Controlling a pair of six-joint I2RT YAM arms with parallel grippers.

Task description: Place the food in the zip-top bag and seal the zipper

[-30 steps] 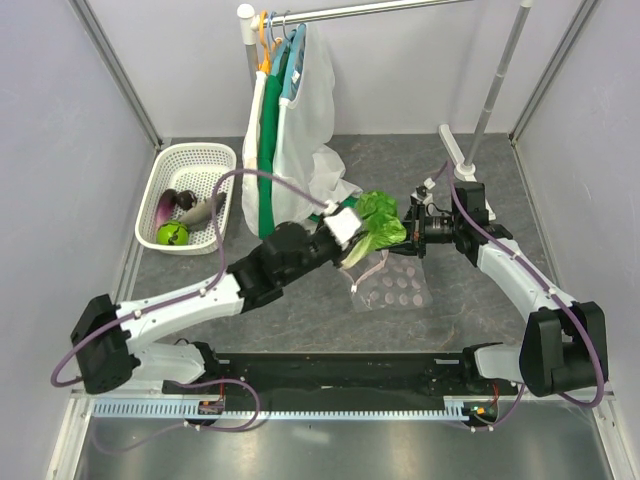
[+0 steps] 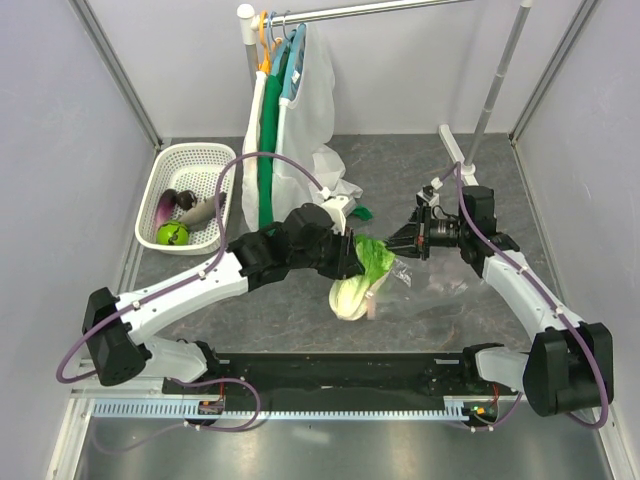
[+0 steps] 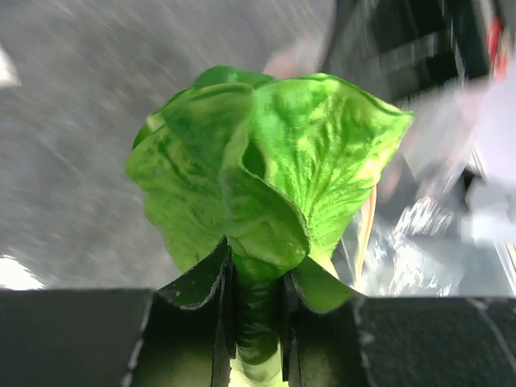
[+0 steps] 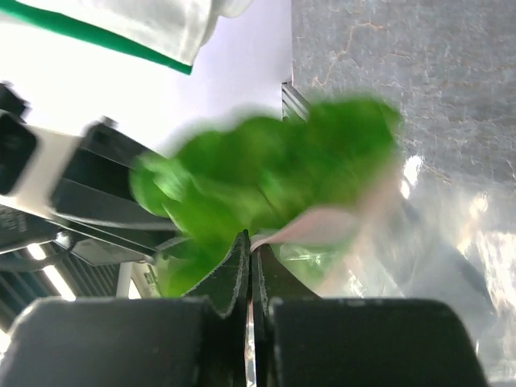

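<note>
A leafy green vegetable with a pale base [image 2: 352,294] hangs from my left gripper, which is shut on it; in the left wrist view the leaves fill the middle. My right gripper is shut on a thin pinkish edge of the clear zip bag [image 2: 420,300], just right of the vegetable. The bag is see-through and hard to make out; it hangs below the right gripper, beside and around the vegetable's right side. I cannot tell how far the vegetable is inside it.
A white basket [image 2: 150,200] at the back left holds a green ball, an eggplant and other food. Garments [image 2: 305,120] hang from a rack at the back. Grey floor [image 2: 200,320] is clear in front of the basket.
The vegetable in my left gripper has turned more upright, with its base moving down toward the front. My right gripper has shifted slightly, and the bag now hangs lower and further right.
</note>
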